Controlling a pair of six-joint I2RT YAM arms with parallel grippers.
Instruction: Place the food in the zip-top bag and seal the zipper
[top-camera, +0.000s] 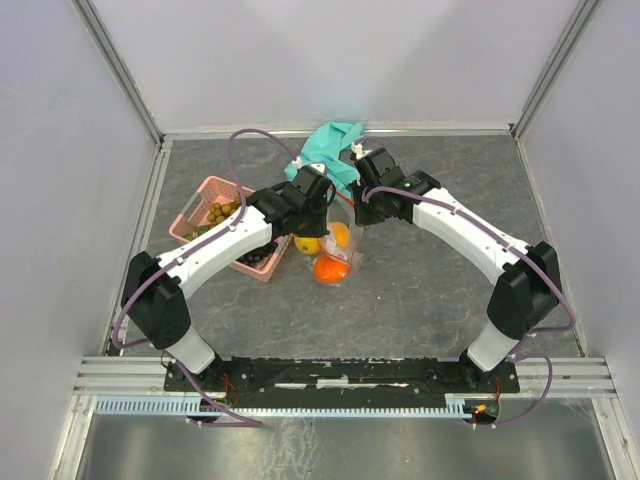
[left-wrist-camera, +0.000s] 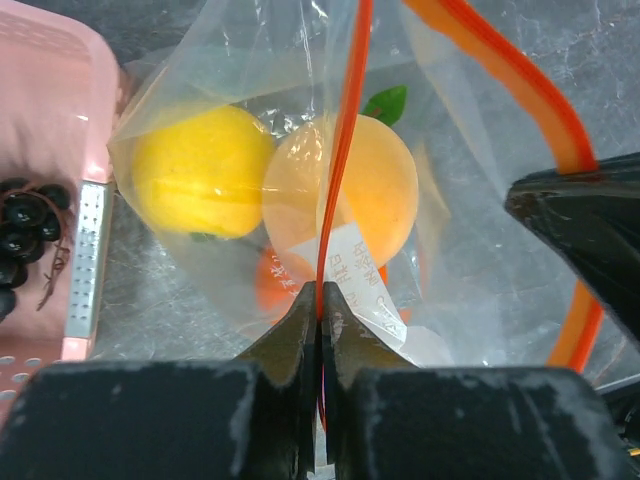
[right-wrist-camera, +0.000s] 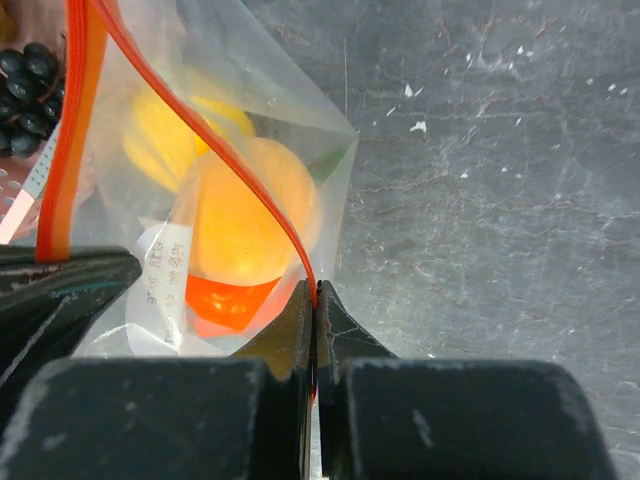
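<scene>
Between my two arms hangs the clear zip top bag (left-wrist-camera: 300, 70), its mouth spread and edged with orange-red zipper strips. Inside it are a yellow fruit (left-wrist-camera: 200, 172), a pale orange round fruit (left-wrist-camera: 375, 185) and a red-orange item (right-wrist-camera: 232, 302) lower down; the bag's film blurs them. My left gripper is shut on one side of the bag's rim, the red strip running between its fingertips. My right gripper is shut too, with the thin red rim on the opposite side pinched at its tips. A white printed label (right-wrist-camera: 167, 270) shows on the bag.
Left of the bag stands a pink basket (top-camera: 216, 189) holding black grapes (left-wrist-camera: 28, 228) and other produce. A teal cloth (top-camera: 330, 148) lies behind the grippers. The grey table is bare to the right and in front.
</scene>
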